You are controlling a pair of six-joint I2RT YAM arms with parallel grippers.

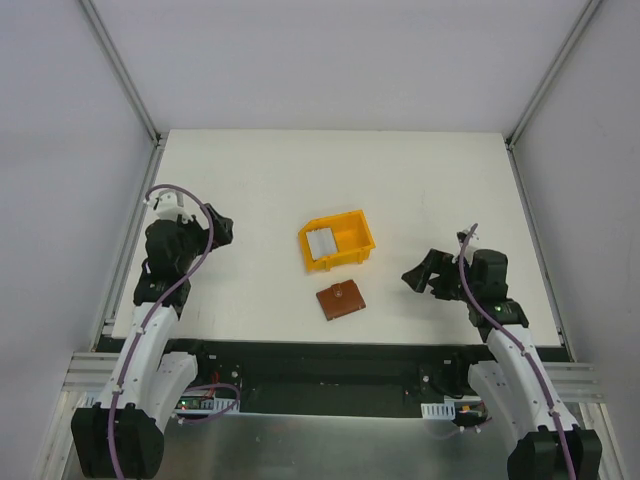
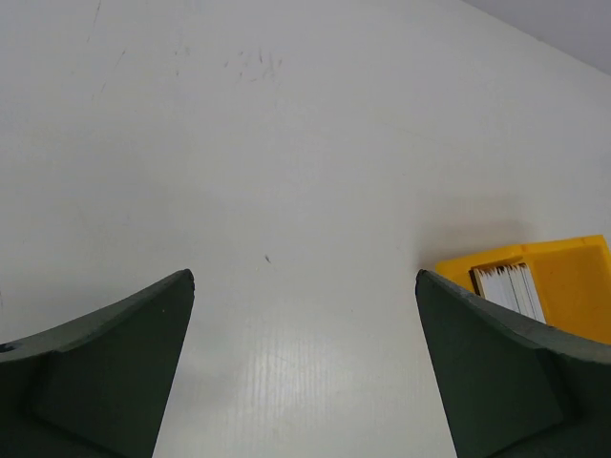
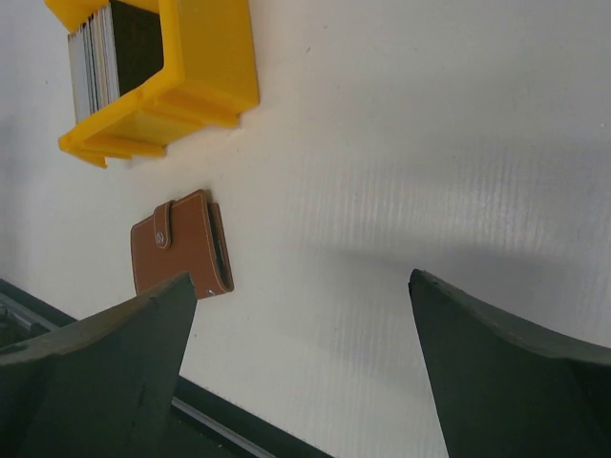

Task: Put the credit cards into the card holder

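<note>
A stack of cards [image 1: 321, 242] stands in the left part of a yellow bin [image 1: 352, 232] near the table's middle. Their white edges show as a row of cards [image 2: 511, 290] in the left wrist view, and the cards [image 3: 93, 64] appear at the upper left of the right wrist view. In front of the bin lies the brown card holder [image 1: 340, 299], its strap [image 3: 162, 225] folded over the cover. My left gripper [image 1: 226, 225] is open over the table's left side, well away from the bin. My right gripper [image 1: 415, 279] is open to the right of the holder, nothing between its fingers.
The bin's right part is empty. White table [image 1: 250, 170] lies clear behind the bin and to both sides. A dark strip [image 1: 320, 375] runs along the front edge, close below the holder. Walls bound the left, right and back.
</note>
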